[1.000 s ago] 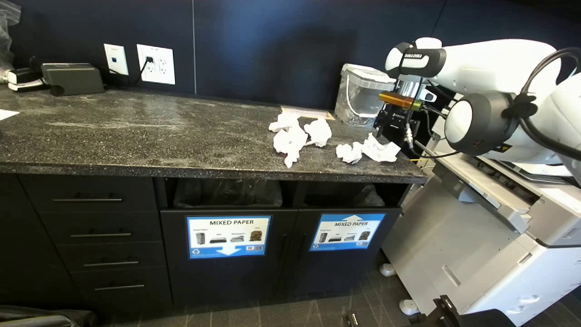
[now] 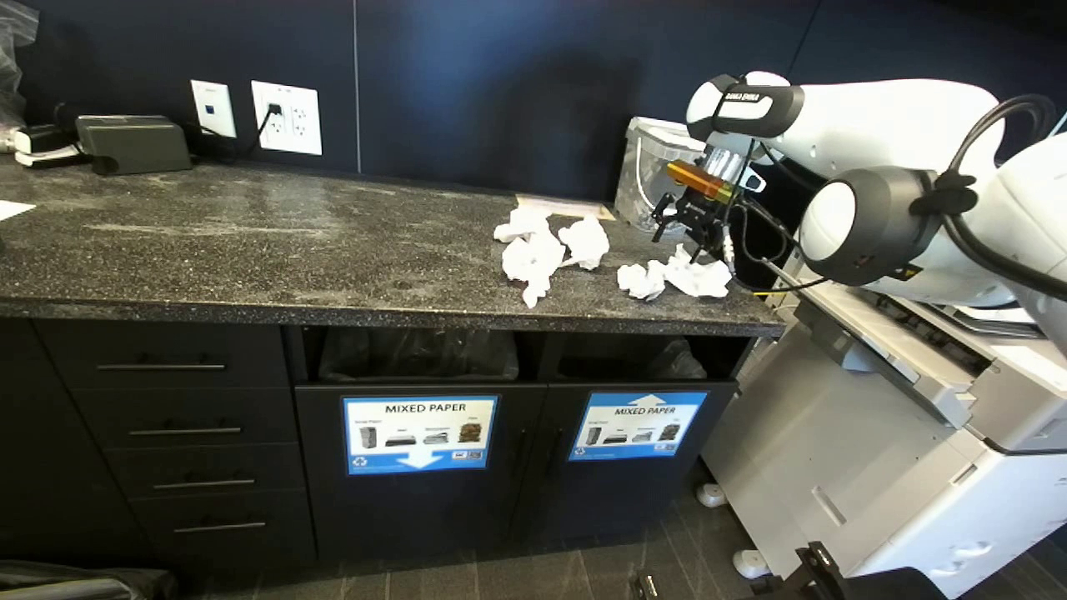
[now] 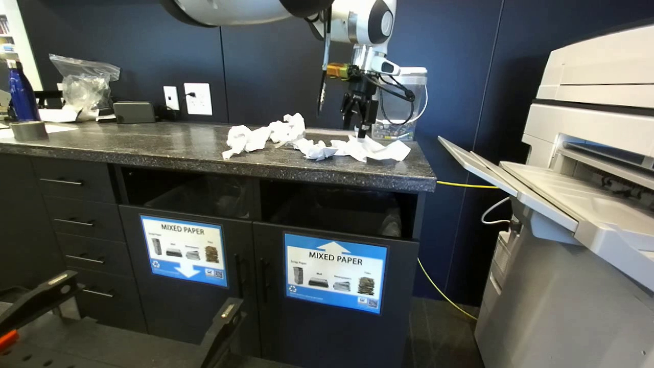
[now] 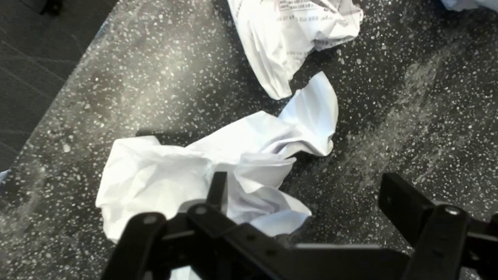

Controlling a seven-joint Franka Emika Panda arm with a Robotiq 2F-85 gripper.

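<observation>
Crumpled white papers lie on the dark speckled counter point(image 2: 300, 250). The rightmost one point(image 4: 154, 182) fills the middle left of the wrist view. My gripper is open above it, the left finger point(image 4: 217, 191) over the paper and the right finger point(image 4: 401, 200) over bare counter. Nothing is held. In exterior view 2 the gripper point(image 3: 360, 122) points down at this paper point(image 3: 374, 149); whether it touches cannot be told. A printed crumpled paper point(image 4: 298, 32) lies close by at the top of the wrist view. More crumpled papers point(image 2: 535, 255) form a group farther left.
A clear lidded bucket point(image 2: 650, 170) stands by the wall behind the gripper. Below the counter are open bin slots point(image 3: 343, 205) with mixed paper signs point(image 3: 335, 272). A printer point(image 3: 588, 184) stands to the right. The counter's left stretch is largely clear.
My arm has shifted left and slightly toward the wall in exterior view 1, with the gripper now in front of the bucket. The papers appear unmoved.
</observation>
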